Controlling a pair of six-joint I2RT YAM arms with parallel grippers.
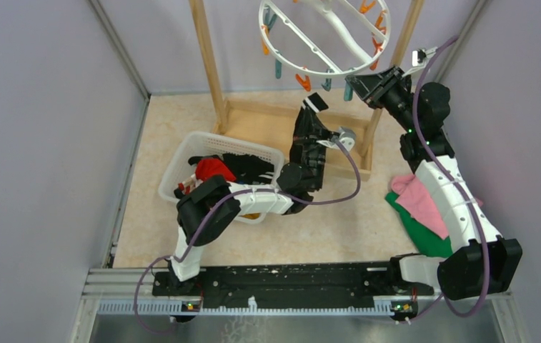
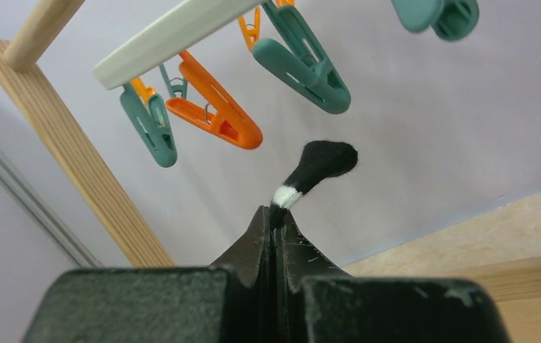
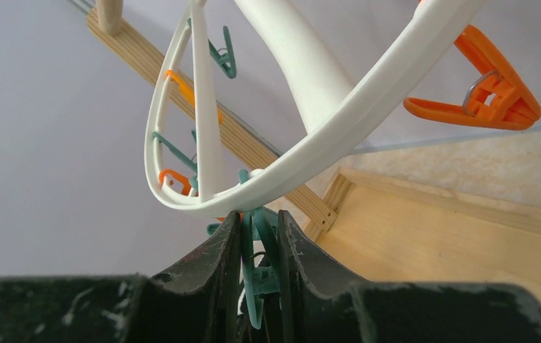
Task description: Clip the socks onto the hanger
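The white round hanger fills the top of the top view, teal and orange clips dangling from its rim. A black sock with a white band pokes up from my left gripper, which is shut on it. This gripper stands below the hanger's near rim, and the sock's tip is apart from the clips. At the rim's right side, my right gripper is shut on a teal clip, one finger on each side of it. In the right wrist view, my fingers partly hide that clip.
A white basket of mixed socks stands under my left arm. Pink and green cloths lie at the right. Wooden posts flank the hanger above a wooden base. The front middle of the table is clear.
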